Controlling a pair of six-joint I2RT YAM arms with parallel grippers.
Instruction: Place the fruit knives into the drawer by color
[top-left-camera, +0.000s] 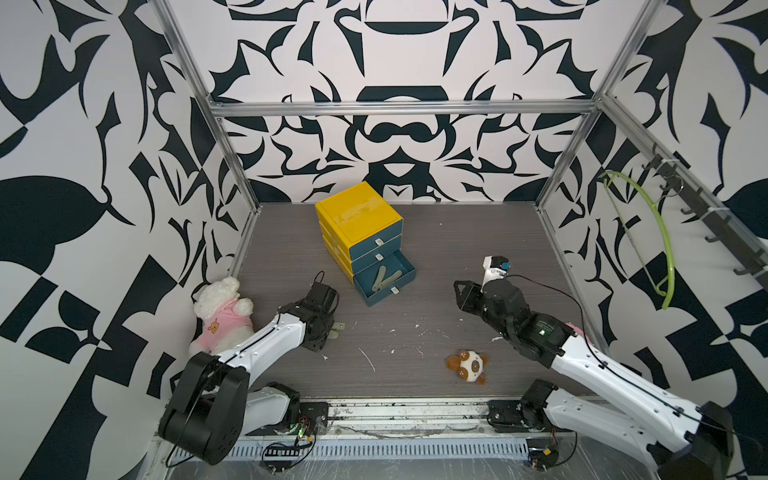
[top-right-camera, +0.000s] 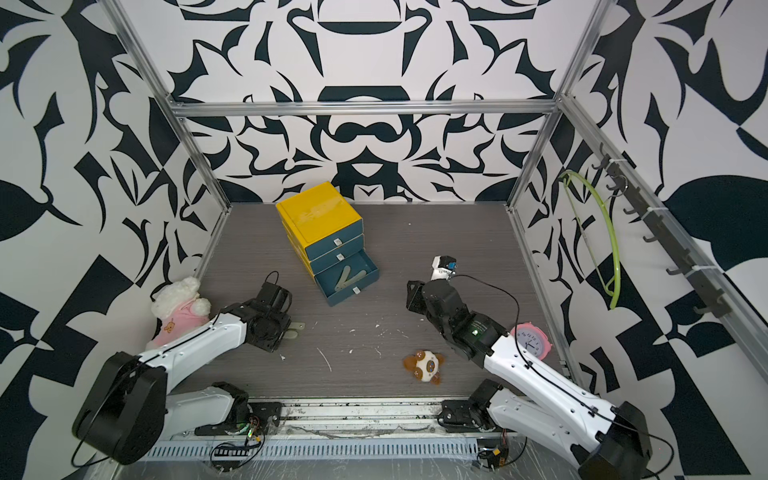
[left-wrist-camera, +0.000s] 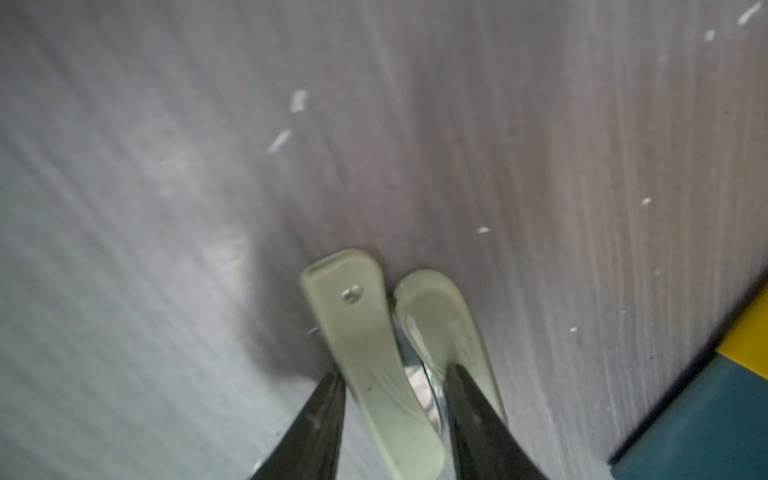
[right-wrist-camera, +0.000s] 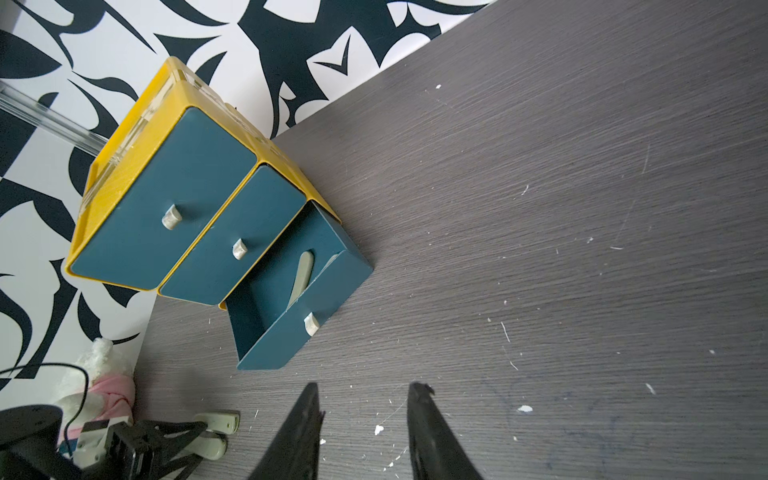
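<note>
Two pale green folding knives (left-wrist-camera: 372, 360) lie side by side on the table in the left wrist view, blurred, with a metal blade showing. My left gripper is over them, fingertips apart around the left knife; whether it grips is unclear. The drawer unit (top-left-camera: 357, 209) is yellow with blue fronts; its bottom drawer (right-wrist-camera: 280, 344) stands pulled out, holding pale green knives (right-wrist-camera: 301, 276). My right gripper is open and empty, above the table to the drawer's right.
A white bear in pink (top-left-camera: 220, 320) sits at the left wall. A brown-and-white toy (top-left-camera: 472, 366) lies at front right, and a pink clock (top-right-camera: 529, 341) at the right edge, partly behind the right arm. The back right table is clear.
</note>
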